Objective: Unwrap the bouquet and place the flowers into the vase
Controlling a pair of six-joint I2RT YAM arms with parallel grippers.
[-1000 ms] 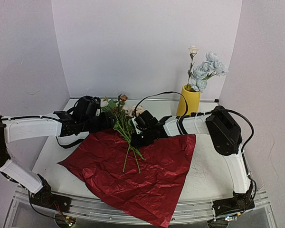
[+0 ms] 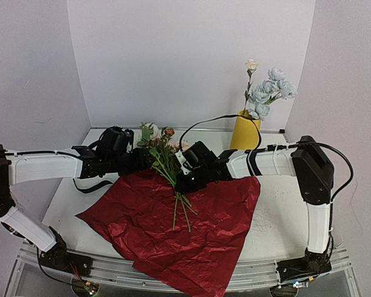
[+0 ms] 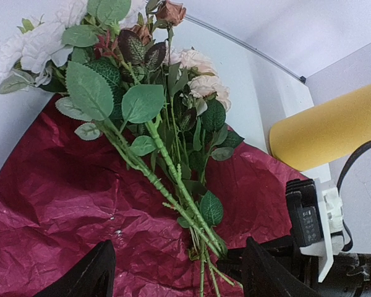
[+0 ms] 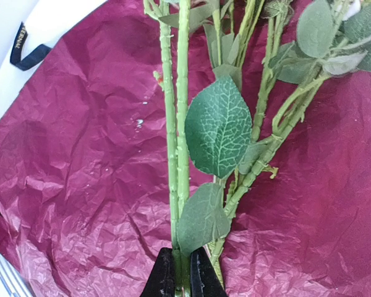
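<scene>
Several flowers with long green stems (image 2: 166, 167) lie in a loose bunch on the red paper, blooms toward the back. In the right wrist view, my right gripper is shut on two green flower stems (image 4: 182, 124); other stems run beside it, outside its fingers. My left gripper is open, its fingers (image 3: 99, 269) wide apart above the paper, and the bunch lies ahead of it. White blooms (image 3: 40, 46) and pale pink blooms (image 3: 201, 71) show there. At the back right stands the yellow vase (image 2: 244, 133), holding pale blue flowers (image 2: 269, 93) and one white flower (image 2: 251, 65).
Crinkled red paper (image 2: 191, 247) covers the middle of the white table and hangs past its front edge. A dark ribbon (image 2: 94, 187) lies at the left. Bare table (image 2: 278, 229) shows at the right. Walls enclose the back and sides.
My right arm has shifted slightly right, and the stems' lower ends have moved right and toward the front. The paper has slid a little right. My left arm stays almost still.
</scene>
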